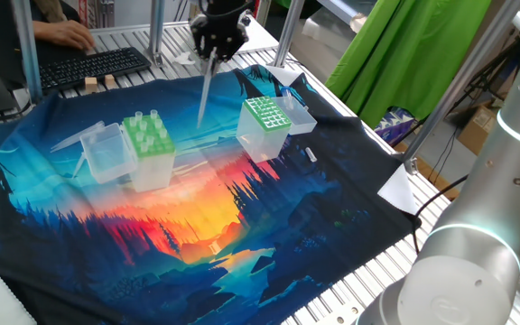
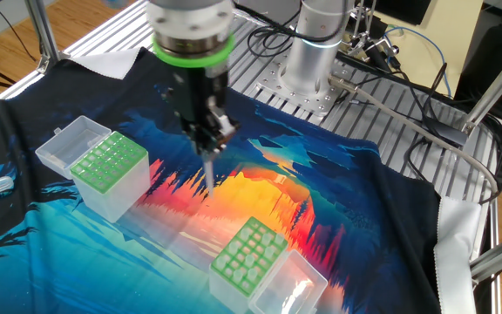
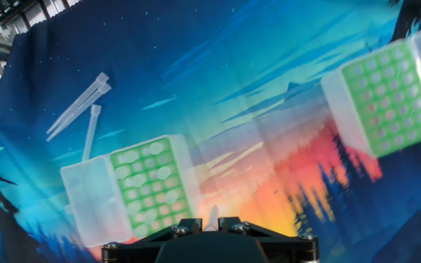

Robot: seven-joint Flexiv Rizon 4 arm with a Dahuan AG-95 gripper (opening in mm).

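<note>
My gripper (image 1: pixel 211 56) is shut on a long, clear pipette tip (image 1: pixel 205 95), which points down above the cloth between two tip boxes. In the wrist view only a short pale end of that tip (image 3: pixel 213 216) shows between the fingers. One box (image 1: pixel 149 153) has a green rack with several tips standing up in it; its clear lid lies open to the left. The other box (image 1: pixel 264 131), on the right, shows a green rack of apparently empty holes, its lid open behind it. In exterior view 2 the held tip (image 2: pixel 209 174) hangs clear of both boxes.
Loose pipette tips (image 3: pixel 80 106) lie on the printed cloth (image 1: pixel 188 262) beside the first box's lid. A small pale piece (image 1: pixel 311 154) rests near the second box. A person's hand (image 1: pixel 66 34) is on a keyboard (image 1: pixel 93 68) behind the cloth. The cloth's front is clear.
</note>
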